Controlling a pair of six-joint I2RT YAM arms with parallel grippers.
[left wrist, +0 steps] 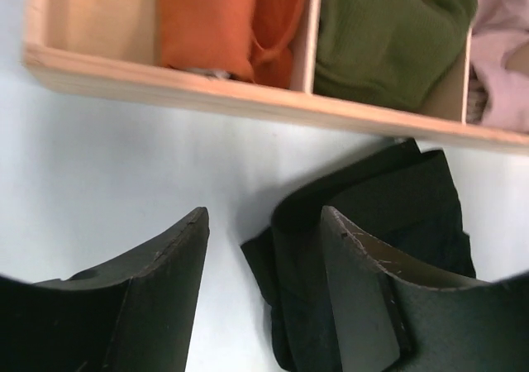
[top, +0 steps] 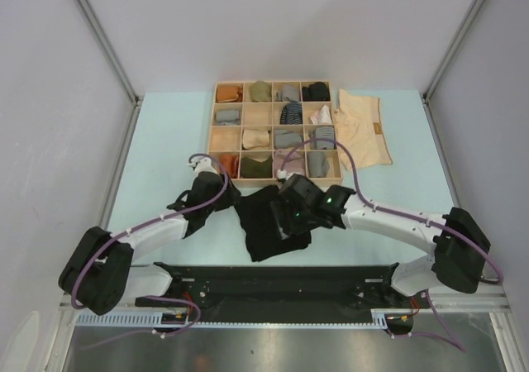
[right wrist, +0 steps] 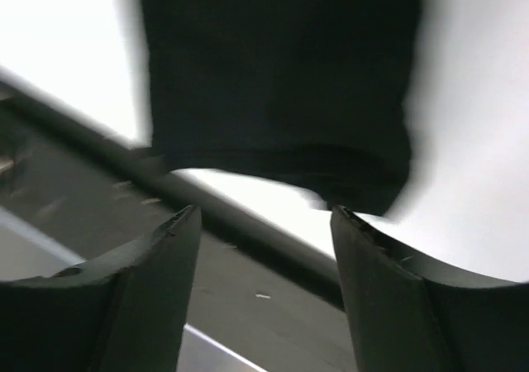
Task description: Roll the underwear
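The black underwear [top: 266, 231] lies creased on the white table below the organizer, its top edge folded over in the left wrist view [left wrist: 372, 215]. My left gripper [top: 225, 192] is at the cloth's upper left corner; its fingers stand apart, the right one over the cloth [left wrist: 264, 219]. My right gripper [top: 285, 221] is over the cloth's lower right part, open; in its wrist view the dark cloth [right wrist: 281, 74] lies beyond the fingertips [right wrist: 261, 215], blurred.
The wooden organizer [top: 248, 180] holds rolled garments in compartments, orange [left wrist: 207, 25] and green [left wrist: 380, 50] nearest the left gripper. A beige cloth [top: 359, 128] lies right of it. Table space is clear at both sides.
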